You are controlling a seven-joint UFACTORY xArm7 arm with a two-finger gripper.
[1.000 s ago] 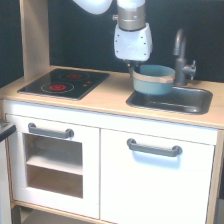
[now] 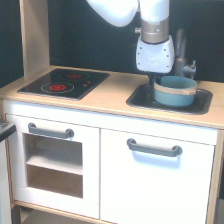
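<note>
A blue pot (image 2: 175, 98) with a pale tan rim sits upright at the dark sink (image 2: 140, 97), on the right of the toy kitchen's counter. Its lower part is up over the basin, not down within it. Above the pot's left side hangs my gripper (image 2: 153, 79), pointing down from the white arm. The dark fingers are small and blend into the sink and backdrop. Whether they grip the pot's near-left edge does not show.
Behind the pot rises a dark faucet (image 2: 181, 48). A black stovetop (image 2: 63, 83) with red burner rings lies on the left, with bare wooden counter (image 2: 113, 92) between it and the sink. Below are an oven door (image 2: 55, 165) and a white cabinet door (image 2: 150, 180).
The pot has moved right and down, from over the sink's left part to lower at its middle. My arm and gripper have shifted right and down too.
</note>
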